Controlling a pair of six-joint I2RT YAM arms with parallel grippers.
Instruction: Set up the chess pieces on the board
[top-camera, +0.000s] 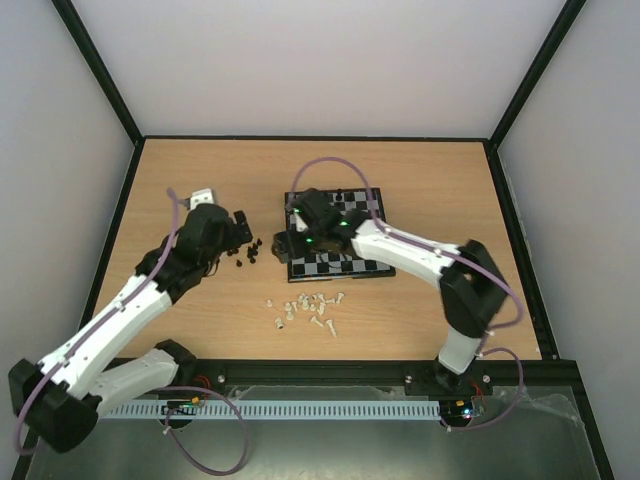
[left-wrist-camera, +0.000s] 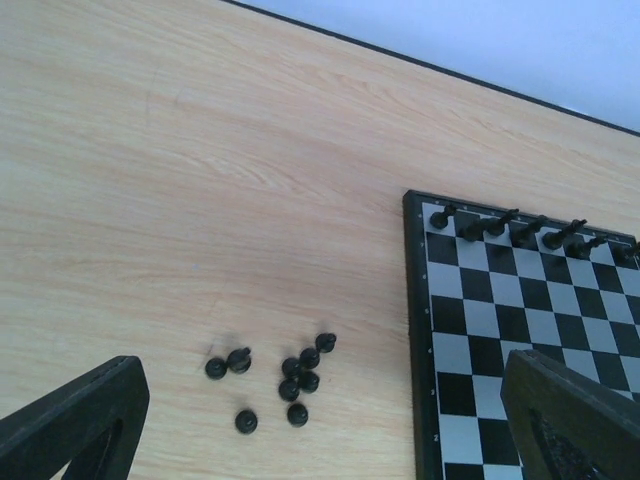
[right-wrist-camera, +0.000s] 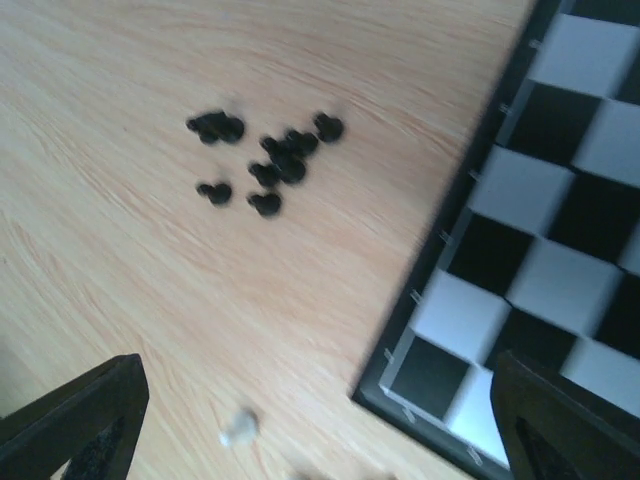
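The chessboard (left-wrist-camera: 424, 330) lies mid-table, with a row of black pieces (left-wrist-camera: 560, 236) along its far edge. Loose black pieces (left-wrist-camera: 290, 367) (right-wrist-camera: 290, 168) lie left of it; white pieces (top-camera: 305, 305) are scattered in front. My left gripper is above the table left of the board, open and empty. My right gripper hangs over the board's near-left corner, its fingers apart with nothing between them; its view is blurred.
Bare wood lies behind and right of the board (top-camera: 450, 190). Walls with dark frame edges border the table. Both arms stand over the front half.
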